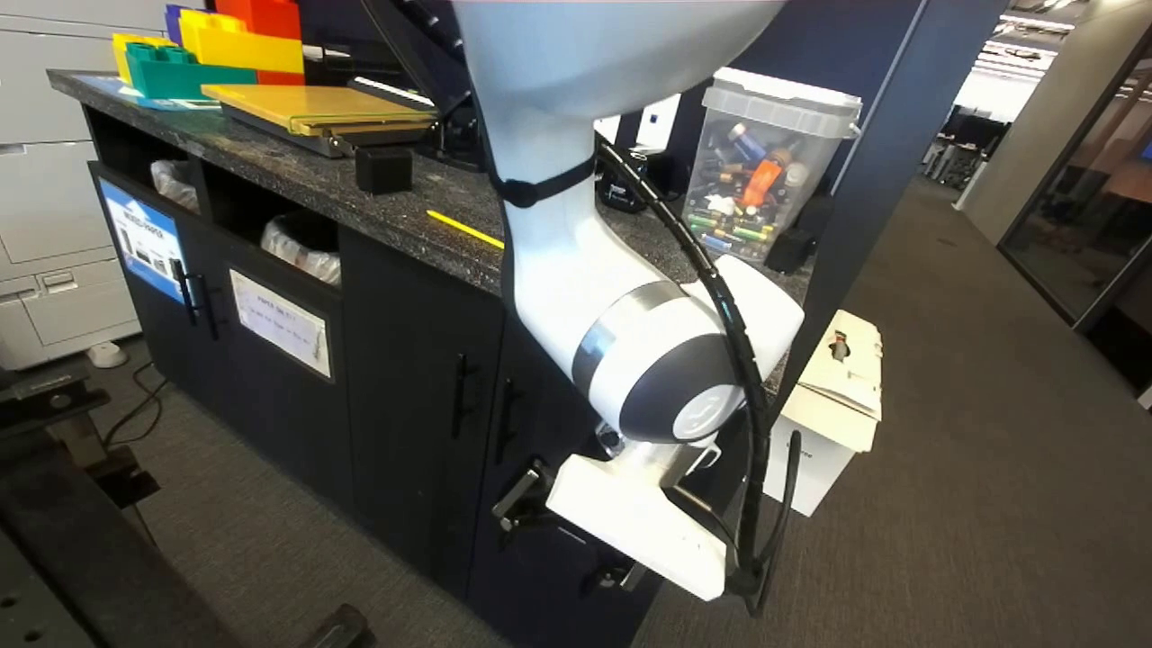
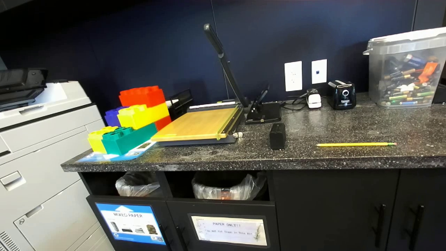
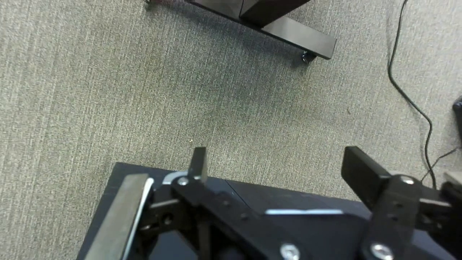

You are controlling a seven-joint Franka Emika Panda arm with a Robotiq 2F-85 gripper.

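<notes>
My gripper is open in the wrist view, its two dark fingers wide apart and nothing between them. Grey carpet (image 3: 216, 108) and a dark edge lie beyond it. Exterior view 1 has the gripper (image 1: 569, 536) low in front of the black cabinet doors (image 1: 421, 432), below the countertop. On that speckled counter (image 2: 317, 154) rests a yellow pencil (image 2: 355, 144), with a small black block (image 2: 277, 136) standing to its left. The arm covers part of the counter's right side in exterior view 1.
Big toy bricks (image 2: 129, 140), a paper cutter (image 2: 196, 123), a pencil sharpener (image 2: 343, 95) and a clear bin of batteries (image 2: 407, 79) occupy the counter. Door handles (image 1: 462, 394) jut out near the gripper. A white box (image 1: 826, 421) sits on the floor at right.
</notes>
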